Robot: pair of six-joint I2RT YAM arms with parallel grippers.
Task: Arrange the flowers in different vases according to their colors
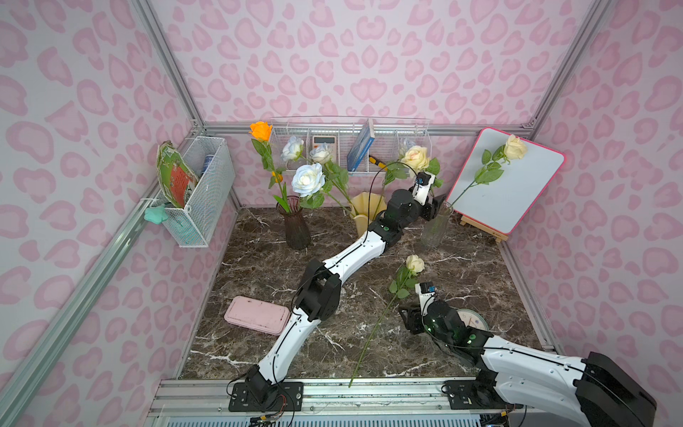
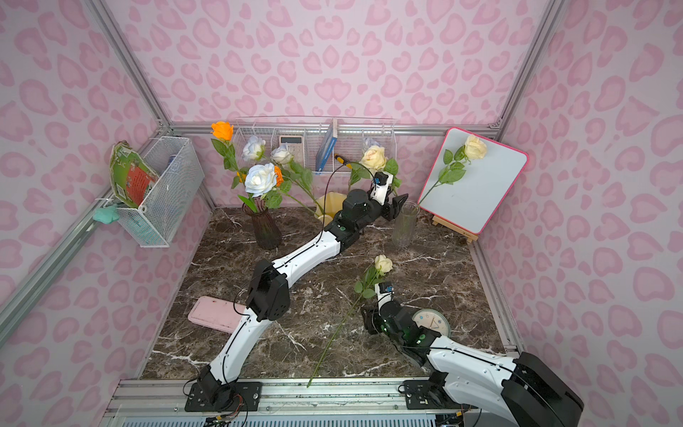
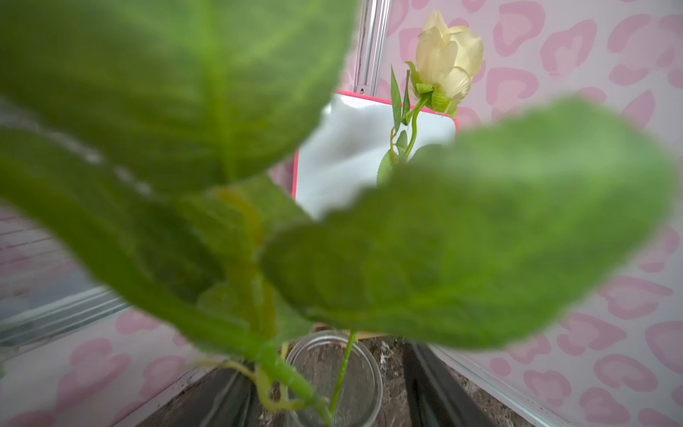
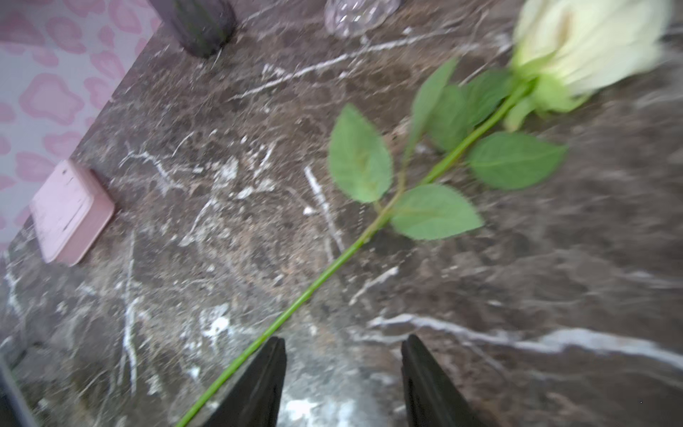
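Note:
At the clear vase's (image 1: 434,231) mouth, my left gripper (image 1: 432,206) stands open with its fingers apart. A cream rose (image 1: 415,158) leans there, its blurred leaves (image 3: 455,235) filling the left wrist view and its stem running down between the fingers over the vase mouth. Another cream rose (image 1: 514,147) stands in that vase, leaning right. A third cream rose (image 4: 590,42) lies on the table; my right gripper hovers open near its stem, holding nothing. Pale blue roses (image 1: 308,180) lean from the yellow vase (image 1: 366,206), and orange ones (image 1: 261,131) from the brown vase (image 1: 296,229).
A whiteboard (image 1: 498,192) on a stand is behind the clear vase at right. A pink case (image 1: 257,315) lies front left, and a round clock (image 1: 472,320) is beside the right arm. Wire baskets (image 1: 213,185) hang at the left and back. The table's middle left is free.

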